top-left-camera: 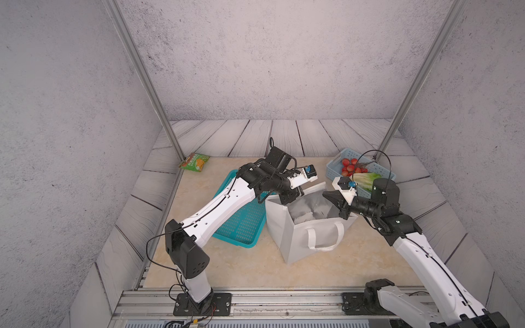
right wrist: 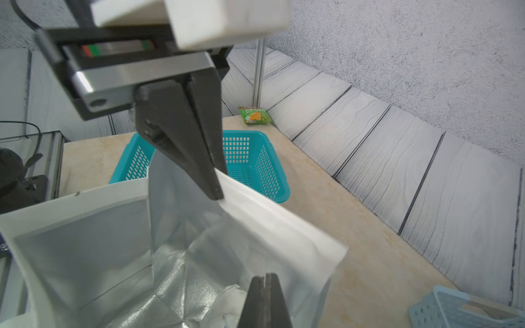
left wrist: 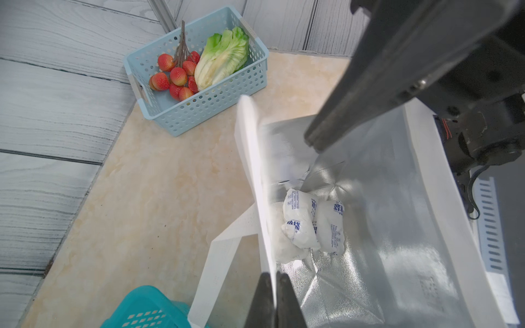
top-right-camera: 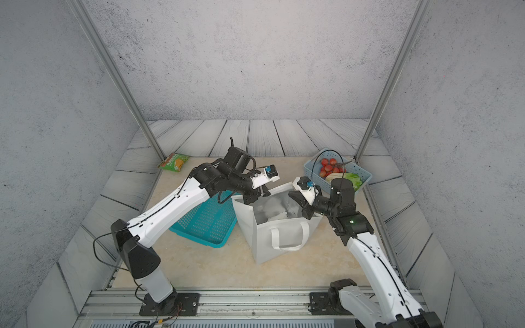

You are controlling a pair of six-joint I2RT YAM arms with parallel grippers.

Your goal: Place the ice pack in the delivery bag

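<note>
The white delivery bag [top-left-camera: 295, 240] stands upright and unfolded, its silver lining showing. Several white ice packs [left wrist: 299, 218] with blue print lie at its bottom. My left gripper is shut on the bag's top edge on the left side; the edge runs between its fingers in the left wrist view. Fingers shut, my right gripper hangs over the bag's opening at the right, with nothing between them. The bag's corner and its top edge strip [right wrist: 306, 237] lie outside the right fingers, up and to the right in the right wrist view.
A teal basket [top-left-camera: 240, 232], empty where visible, stands left of the bag. Behind on the right, a light blue basket [left wrist: 218, 95] holds red fruit and lettuce. A green snack packet [top-left-camera: 194, 161] lies at the far left. The front table strip is clear.
</note>
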